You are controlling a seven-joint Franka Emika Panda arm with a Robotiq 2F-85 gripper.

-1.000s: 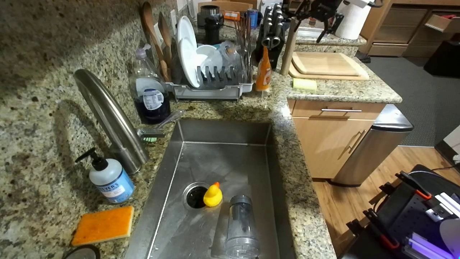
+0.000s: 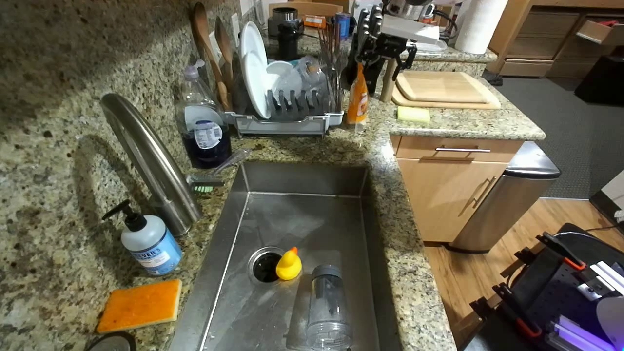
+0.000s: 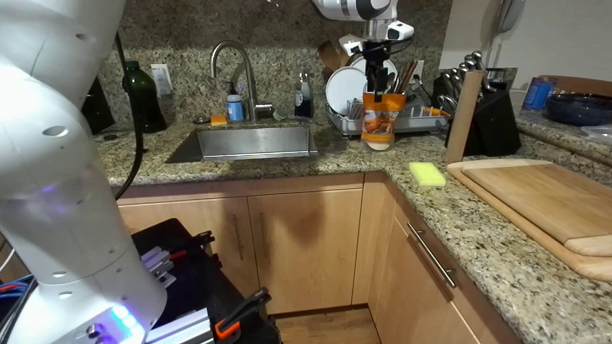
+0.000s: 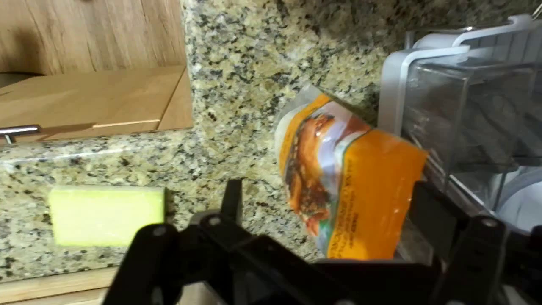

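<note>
An orange food bag point(image 4: 376, 193) with a burger picture stands on the granite counter beside the dish rack. In exterior view 2, my gripper point(image 3: 377, 89) points down at the top of the bag point(image 3: 378, 123). It is open. In the wrist view, the bag's upper end lies between my spread fingers, closer to the right finger point(image 4: 438, 216), which overlaps its edge; whether they touch I cannot tell. The left finger point(image 4: 232, 201) is clear of the bag, over bare counter. Exterior view 1 shows the bag point(image 2: 357, 99) with my gripper partly behind and above it.
Close by stand the dish rack point(image 3: 410, 124) with plates and the knife block point(image 3: 492, 117). A yellow sponge point(image 3: 427, 174) and cutting boards point(image 3: 525, 192) lie to the right. The sink point(image 2: 304, 225) holds a rubber duck point(image 2: 289, 265) and a clear bottle point(image 2: 327, 307).
My gripper has moved left and lower in exterior view 1, from above the cutting boards to near the knife block and bag. The bag has not visibly moved.
</note>
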